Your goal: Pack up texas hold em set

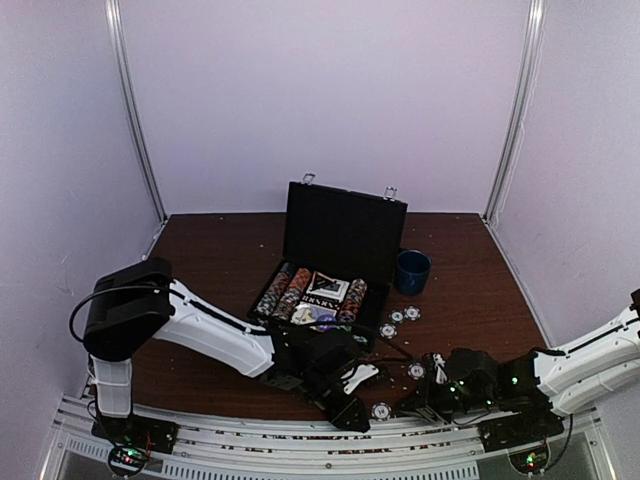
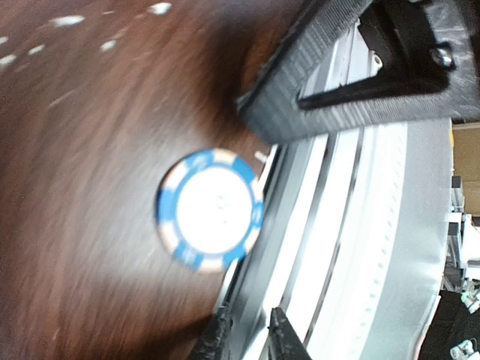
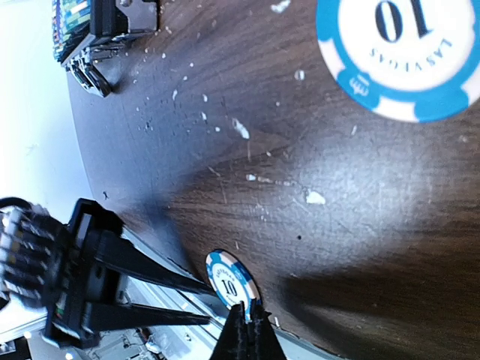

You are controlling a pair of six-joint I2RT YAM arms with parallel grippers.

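Note:
A blue-and-white poker chip lies flat by the table's front edge, marked 10 in the right wrist view. My left gripper has its fingers apart beside this chip, with nothing held. The right gripper is shut, its tips together and empty; the chip shows beyond and outside them. A second chip [image 1: 416,370] lies further back, near the right gripper. Beyond that, several more chips [image 1: 397,316] lie flat right of the open black case [image 1: 345,232], which holds chip rows [image 1: 290,292] and cards [image 1: 325,288].
A dark blue cup [image 1: 412,272] stands right of the case. Metal rails [image 1: 260,440] run along the front edge close to the near chip. Bare wood [image 1: 470,270] is clear on the right side of the table.

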